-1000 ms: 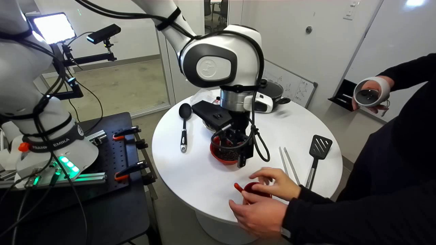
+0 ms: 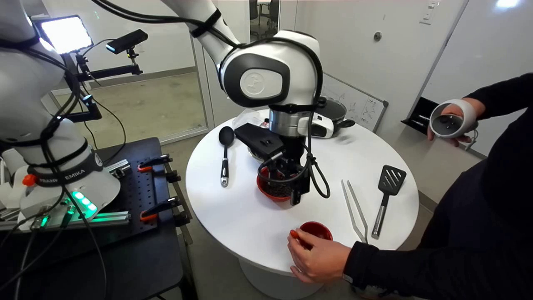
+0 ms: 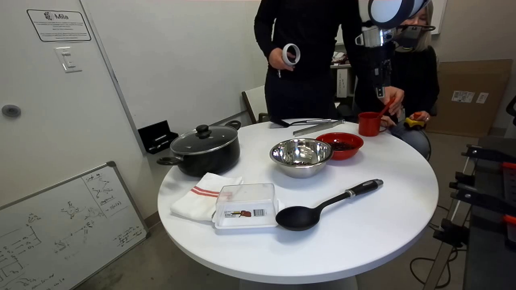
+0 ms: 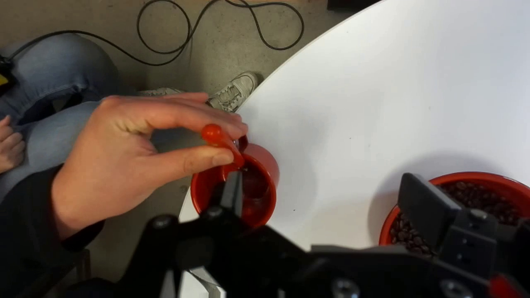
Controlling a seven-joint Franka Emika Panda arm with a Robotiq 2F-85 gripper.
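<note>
My gripper stands open above the table, nothing between its fingers. One finger [image 4: 427, 211] overlaps the red bowl [image 4: 385, 233] of dark beans in the wrist view; the other finger [image 4: 232, 193] overlaps a red mug [image 4: 271, 164]. That mug [image 3: 369, 125] sits near the table edge in exterior view 2. A person's hand [image 4: 119, 154] holds the red handle [image 4: 213, 134] of a utensil leaning in the mug. What the mug holds inside is hard to tell.
A steel bowl [image 3: 300, 166] adjoins the red bowl. Around the white table [image 3: 367, 232] lie a black spoon [image 3: 300, 217], clear box [image 3: 246, 208], towel [image 3: 205, 198], lidded pot [image 3: 208, 150], tongs [image 2: 354, 210] and spatula [image 2: 392, 180]. The person's arms are close by.
One of the two hands at the mug has gone from it; the other now grips the red handle. The mug sits slightly differently. My arm and gripper look unmoved.
</note>
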